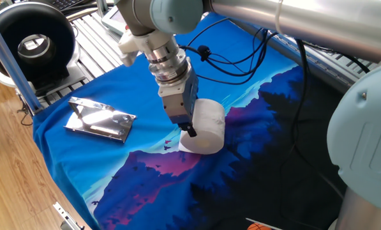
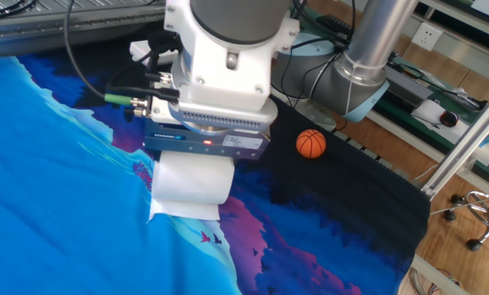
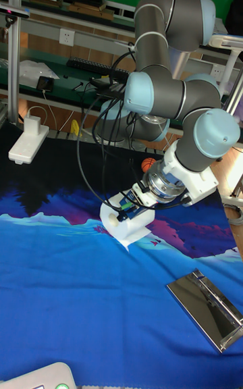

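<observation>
A white paper roll (image 1: 209, 128) lies on its side on the printed blue cloth, with a loose flap (image 2: 185, 210) of paper spread from it. My gripper (image 1: 188, 131) is down against the roll, its dark fingertip by the near end. From the other side, the gripper body covers the roll's top edge in exterior view 2. In exterior view 3 the gripper (image 3: 122, 215) also overlaps the roll (image 3: 111, 225). Whether its fingers grip the paper is hidden. A shiny metal holder (image 1: 99, 120) rests on the cloth, apart from the roll.
A small orange basketball (image 2: 311, 144) sits on the dark part of the cloth. Cables (image 1: 254, 61) hang from the arm over the table. A white power strip (image 3: 29, 140) lies at the far edge. Much of the blue cloth (image 3: 86, 302) is clear.
</observation>
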